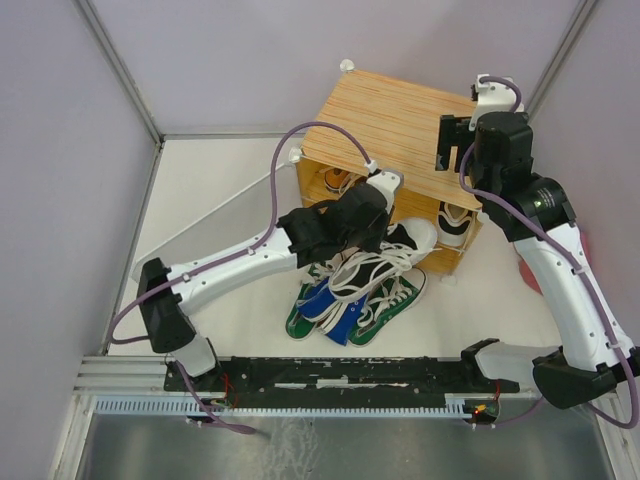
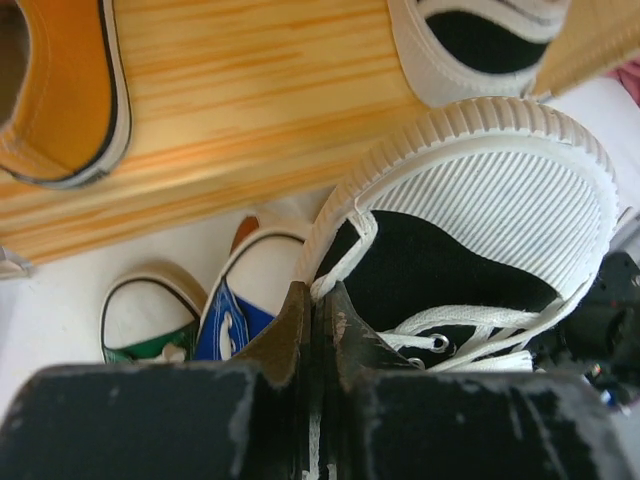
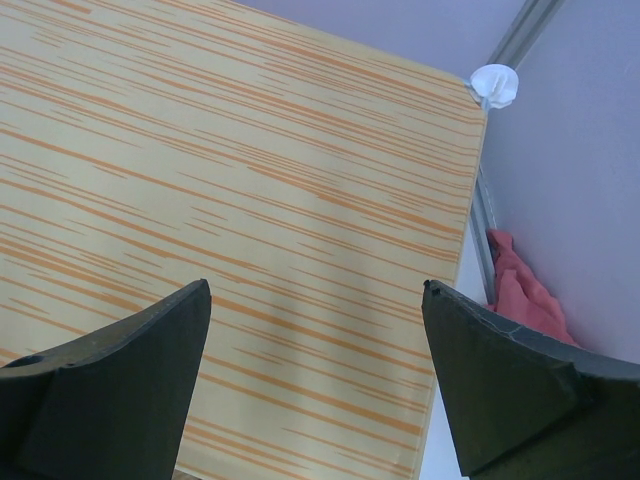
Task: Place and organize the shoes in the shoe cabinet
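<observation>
A black sneaker with white laces and a white toe cap (image 1: 374, 267) hangs from my left gripper, which is shut on its edge near the sole. In the top view it hangs over a pair of blue shoes (image 1: 345, 318) and a green pair (image 1: 391, 308) on the floor before the wooden shoe cabinet (image 1: 395, 110). On the cabinet's shelf sit an orange shoe (image 2: 70, 100) at the left and another black shoe (image 1: 453, 226) at the right. Over the cabinet top, my right gripper stands open and empty.
A red cloth (image 3: 522, 290) lies to the right of the cabinet. White corner caps (image 3: 494, 85) stick out from the cabinet top. Between the orange shoe and the shelved black shoe, the wooden shelf (image 2: 260, 80) is bare.
</observation>
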